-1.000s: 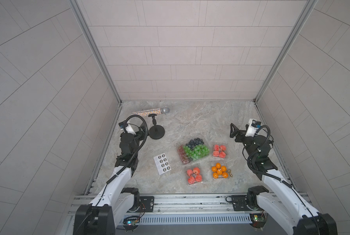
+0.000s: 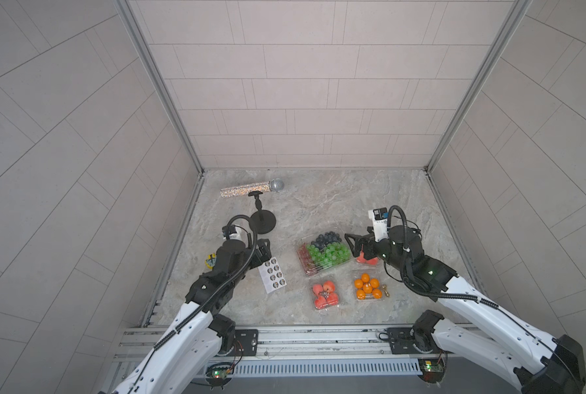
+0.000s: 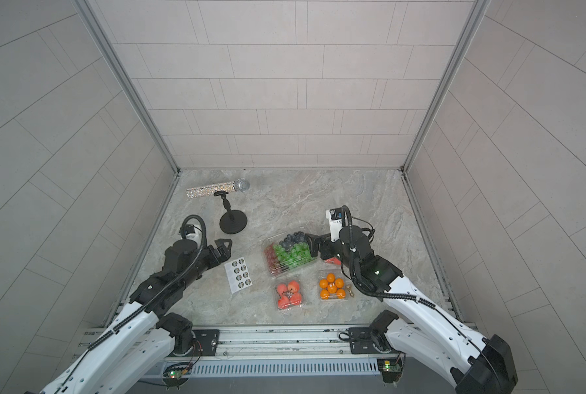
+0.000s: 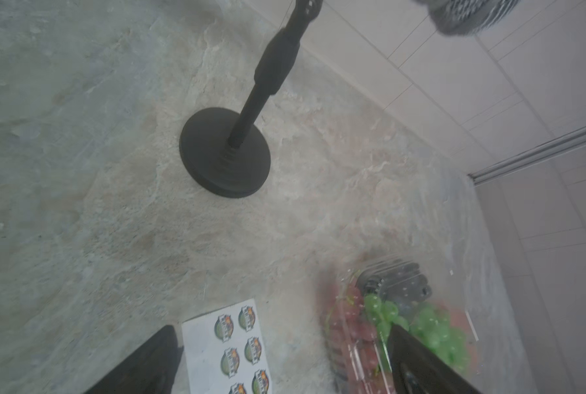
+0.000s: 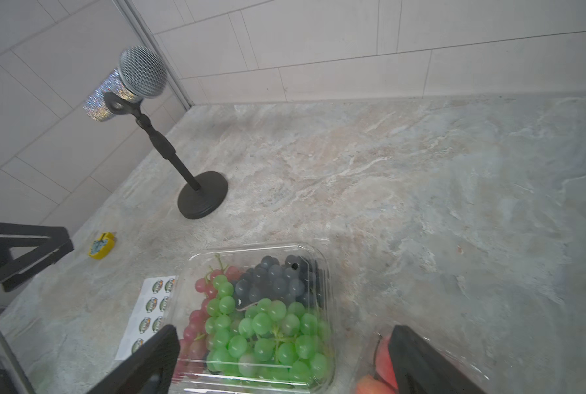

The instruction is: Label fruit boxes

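A white sheet of round stickers lies flat on the table, just right of my left gripper, which hangs open and empty above the tabletop. Near the middle sits a large clear box of red, green and dark grapes. My right gripper hovers open near that box's right end, holding nothing. Beneath the right arm, a box of peach-coloured fruit is partly covered. Closer to the front edge stand a second box of pinkish fruit and a box of oranges.
Behind the left arm stands a black microphone stand carrying a glittery microphone. A small yellow item lies at the left. Small gold pieces sit beside the oranges. The back middle and right of the table are clear.
Both arms have swung inward and forward: the left gripper from beside the stand to the sticker sheet, the right gripper leftward to the grape box. Boxes and sheet look unmoved.
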